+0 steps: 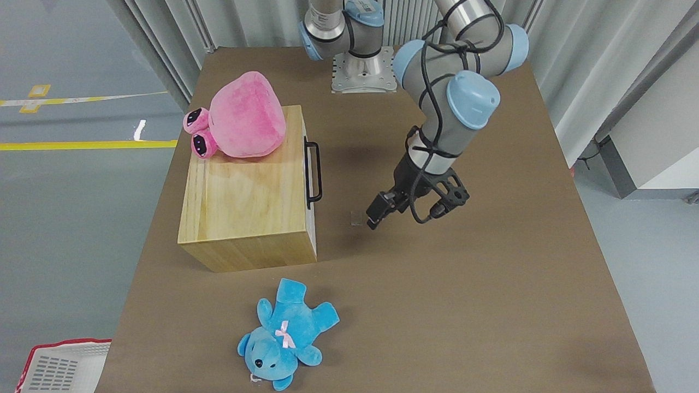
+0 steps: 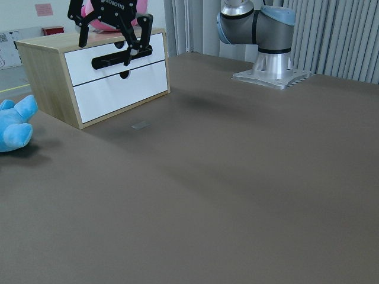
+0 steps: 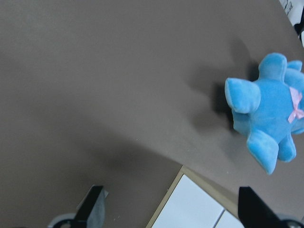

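My gripper (image 1: 383, 209) hangs right of the wooden drawer cabinet (image 1: 242, 203) in the front view, angled down toward the table. In the wrist view its fingers (image 3: 92, 206) are wide apart with nothing between them. A pink plush (image 1: 246, 114) rests on the cabinet top; the cabinet's white drawers (image 2: 118, 94) are shut, with a black handle on the side facing the open table. A blue teddy bear (image 1: 288, 334) with a pink bow lies on its back on the table, nearer the front camera, and shows at the upper right of the wrist view.
My arm (image 1: 360, 72) stands on a plate at the back of the brown table (image 1: 491, 295). The table's right and middle are clear. A white basket (image 1: 62, 370) sits on the floor beyond the left edge.
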